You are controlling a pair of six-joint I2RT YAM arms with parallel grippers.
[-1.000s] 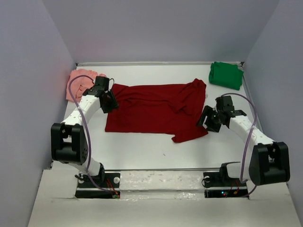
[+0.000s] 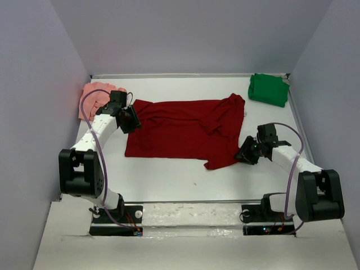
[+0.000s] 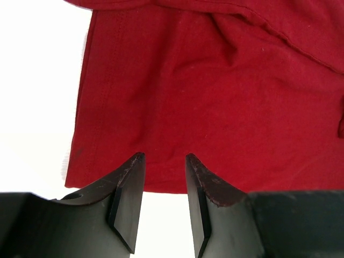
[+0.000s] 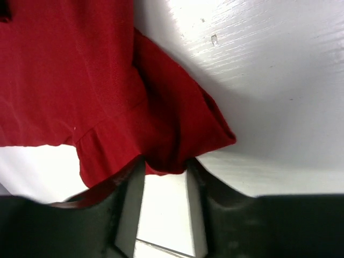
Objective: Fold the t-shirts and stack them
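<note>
A dark red t-shirt (image 2: pixel 174 135) lies spread across the middle of the table, with creases and partly folded layers. Over its left end hovers my left gripper (image 2: pixel 135 120); in the left wrist view its fingers (image 3: pixel 129 199) stand apart above the shirt's hem, nothing between them. My right gripper (image 2: pixel 243 156) is down at the shirt's lower right corner. The right wrist view shows a raised fold of red cloth (image 4: pixel 172 129) reaching between the fingertips, which stand part open with a gap around it.
A folded green shirt (image 2: pixel 269 90) sits at the back right. The pink cloth (image 2: pixel 98 98) is at the back left, partly behind my left arm. White table surface (image 2: pixel 169 183) is bare in front of the red shirt.
My right gripper has come down to the shirt's lower right corner, and its fingers have drawn closer together. The left gripper has barely shifted. The shirt looks nearly unchanged.
</note>
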